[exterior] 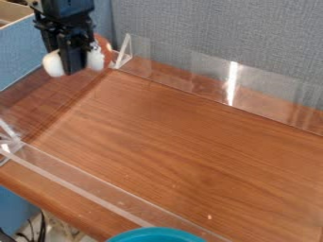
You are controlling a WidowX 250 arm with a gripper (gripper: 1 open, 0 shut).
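Observation:
My black gripper (pixel 74 59) is high at the upper left of the camera view, shut on a white object (pixel 56 64) with rounded ends that shows on both sides of the fingers. A reddish part shows behind the gripper to the right, though I cannot tell whether it belongs to the held object. The wooden table (pixel 177 142) below is bare.
Clear plastic barriers (pixel 229 83) run along the table's back and front edges, with clear triangular brackets at the left. The rim of a teal bowl (pixel 158 233) shows at the bottom edge. A blue padded wall (pixel 23 52) stands at the left.

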